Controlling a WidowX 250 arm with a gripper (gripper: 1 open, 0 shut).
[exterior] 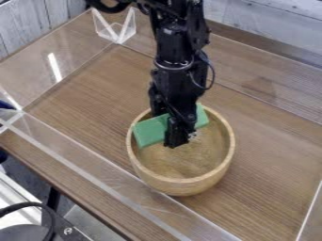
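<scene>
A wooden bowl (189, 171) stands on the wooden table, with a green rectangular block or sponge (150, 132) lying in it, tilted toward the rim. My black gripper (179, 134) reaches down from the top into the bowl and is shut on the green block, covering its middle.
The table (265, 160) is clear to the right and at the left. A clear tape-like wire stand (113, 28) sits at the back left. A pale wooden wall runs along the back. Dark cables and equipment lie off the table's lower left edge.
</scene>
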